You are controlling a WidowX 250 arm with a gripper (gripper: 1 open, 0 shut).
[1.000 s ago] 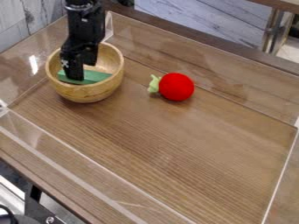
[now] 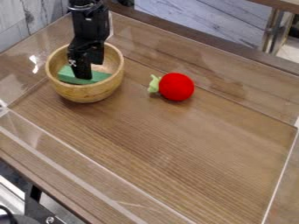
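My black gripper (image 2: pixel 84 61) hangs over a wooden bowl (image 2: pixel 107 90), its fingertips inside the upper part of the bowl. A green piece (image 2: pixel 79 79) lies in the bowl just below the fingertips. Whether anything is between the fingers is too small to tell. A red round object (image 2: pixel 177 87) with a pale green top lies on the table to the bowl's right.
The wooden table (image 2: pixel 187 166) is clear across the front and right. A pale wall stands at the back left, and a shelf edge (image 2: pixel 263 4) shows at the top right.
The gripper has risen slightly from deeper in the bowl, uncovering more of the green piece. The red object has not moved.
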